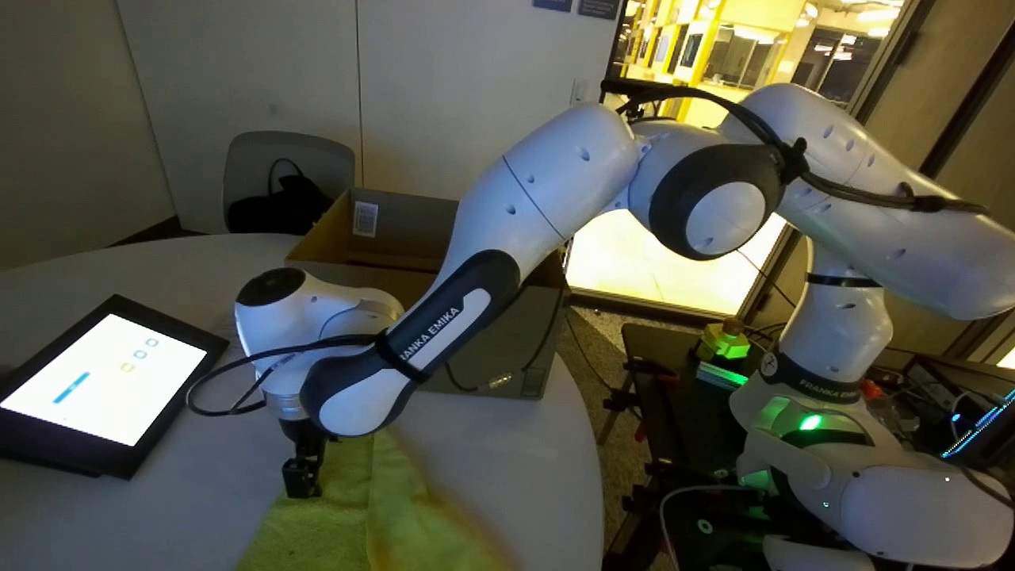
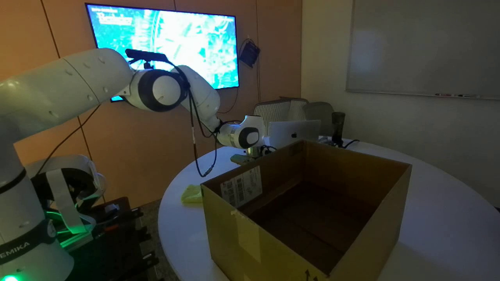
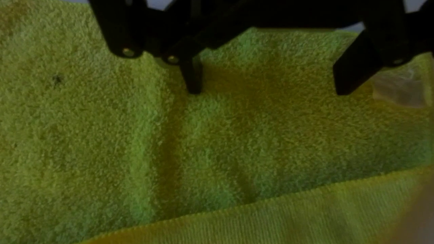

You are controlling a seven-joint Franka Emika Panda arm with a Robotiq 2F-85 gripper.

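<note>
A yellow-green towel lies on the white round table, with a raised fold running along it. My gripper points down over the towel's left part in exterior view 1. In the wrist view the towel fills most of the picture, its hemmed edge crossing the lower part. There my gripper is open, its two fingertips far apart and only towel surface showing beneath the gap. Whether the fingertips touch the cloth I cannot tell. Exterior view 2 shows just a corner of the towel; the box hides the fingers there.
A large open cardboard box stands empty on the table, close behind the arm. A laptop and a dark cup sit at the far side. The screen device lies left of the gripper. Bare table shows right of the towel.
</note>
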